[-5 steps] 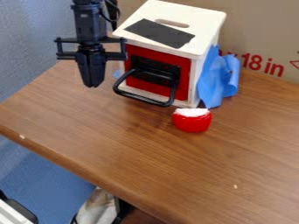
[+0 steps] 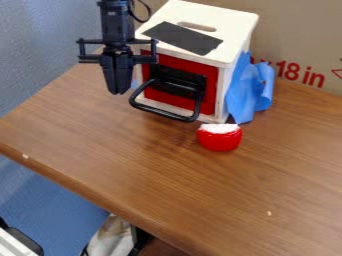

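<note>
My black gripper (image 2: 118, 76) hangs at the upper left, just beside the front left of a white box (image 2: 231, 31) with a red front (image 2: 201, 70) and a black bar handle (image 2: 167, 110). Whether its fingers are open or shut is hard to tell. A red round container (image 2: 219, 141) with white on top stands on the wooden table in front of the box.
Crumpled blue tape hangs at the box's right side, against a cardboard backdrop (image 2: 301, 40). The wooden table (image 2: 160, 190) is clear in the foreground and at the right. Its left edge drops to a blue surface.
My gripper has moved a little to the right, toward the box. The box and the red container have not visibly moved.
</note>
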